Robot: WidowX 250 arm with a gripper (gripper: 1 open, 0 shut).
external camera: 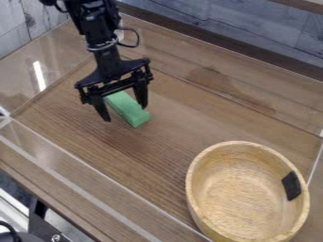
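Note:
My black gripper (117, 97) stands open at the left of centre, its two fingers on either side of a green block (128, 112). The block lies on the wooden table (202, 104), long and slanting from upper left to lower right. Whether the fingers touch it is hard to tell.
A large pale tan bowl (246, 189) with a black patch on its right side sits at the lower right. The table around the block and to the upper right is clear. Cables and a dark area show at the lower left edge.

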